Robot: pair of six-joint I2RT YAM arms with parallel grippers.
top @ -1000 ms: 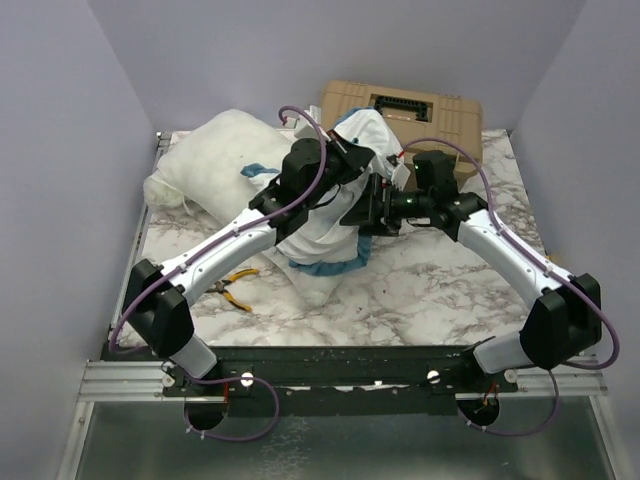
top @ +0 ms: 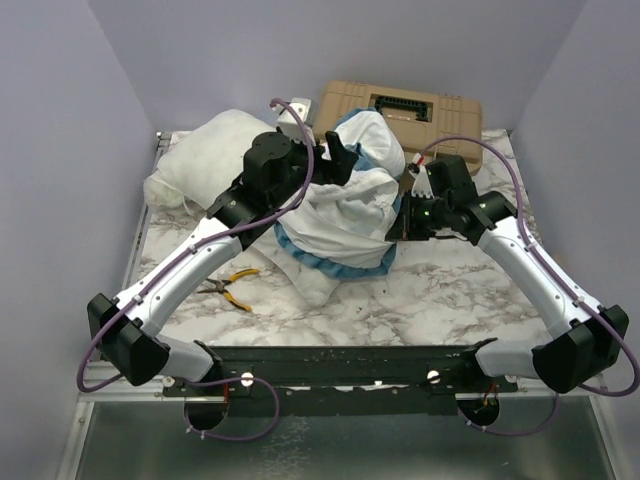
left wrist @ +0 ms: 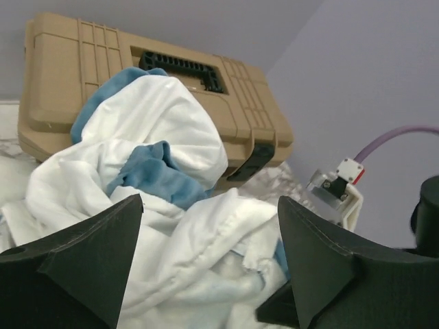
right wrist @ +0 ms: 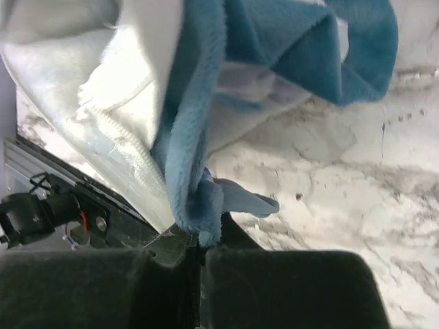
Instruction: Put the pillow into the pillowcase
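Observation:
The white pillow (top: pixel 210 155) lies at the back left. Over its right part is the bunched white pillowcase (top: pixel 340 220) with blue fleece trim, shown close up in the right wrist view as a fleece edge (right wrist: pixel 188 164). My left gripper (top: pixel 330 155) hangs over the upper part of the bundle, its fingers parted with no cloth visibly between them; the cloth shows beyond them in the left wrist view. My right gripper (top: pixel 398 228) is shut on the pillowcase's blue-and-white edge at the bundle's right side.
A tan plastic case (top: pixel 440 120) stands at the back, behind the bundle. Pliers with yellow handles (top: pixel 240 300) lie front left. The marble table (top: pixel 450 300) is clear at the front right.
My left gripper has moved left and its fingers have opened off the cloth. My right gripper has shut and moved right and down, drawing the pillowcase's edge rightward.

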